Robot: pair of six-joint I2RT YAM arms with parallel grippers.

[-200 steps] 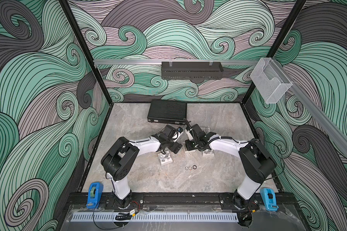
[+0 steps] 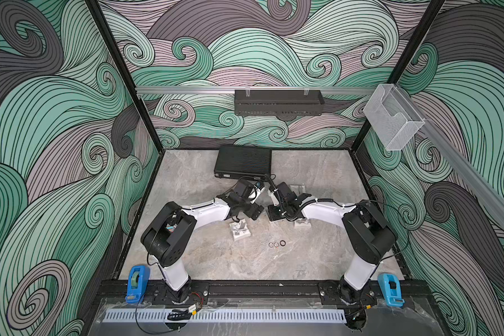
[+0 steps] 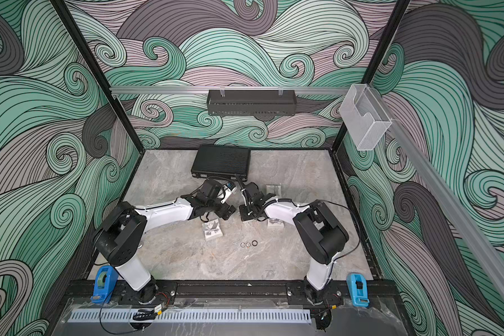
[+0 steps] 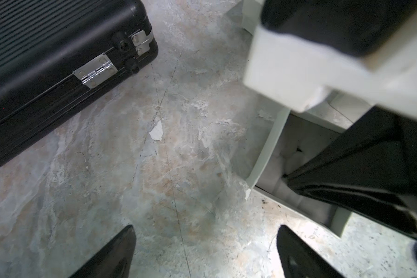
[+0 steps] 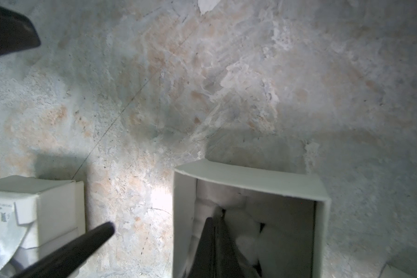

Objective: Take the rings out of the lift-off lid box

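The open white box (image 5: 252, 180) stands on the table in the right wrist view, with pale crumpled padding (image 5: 241, 227) inside. Into its opening reaches my right gripper, shut, nothing visible between its fingers. Whether any ring lies under the padding is hidden. In the left wrist view, the same box (image 4: 273, 146) sits right of my left gripper, which is open and empty. Three small rings lie in a row on the table nearer the front: two light ones (image 2: 271, 244) and a dark one (image 2: 282, 243).
A closed black case (image 2: 243, 161) lies behind the arms. One small white box (image 2: 239, 230) with a grey pattern stands front left of the open box, and another white item (image 2: 302, 222) lies under the right arm. The table's front middle around the rings is free.
My left arm has shifted slightly back to the left. The right arm has moved slightly left at the box. The rings have stayed in place.
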